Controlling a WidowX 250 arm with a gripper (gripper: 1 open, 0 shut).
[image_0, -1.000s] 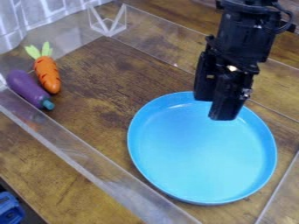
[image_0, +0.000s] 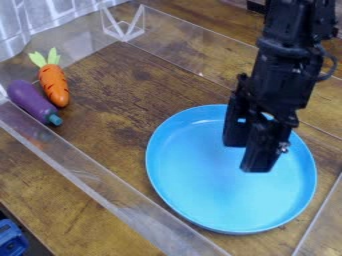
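My black gripper (image_0: 251, 140) hangs over the right part of a large blue plate (image_0: 211, 190), its two fingers pointing down and apart, with nothing visible between them. The fingertips are low over the plate; whether they touch it I cannot tell.
An orange carrot (image_0: 51, 82) and a purple eggplant (image_0: 32, 102) lie on the wooden table (image_0: 127, 110) at the left. A clear plastic wall runs along the left and front. A blue object (image_0: 8, 240) shows at the bottom-left corner. The table behind the plate is clear.
The gripper has moved down and toward the front over the plate. The plate, carrot and eggplant have not moved.
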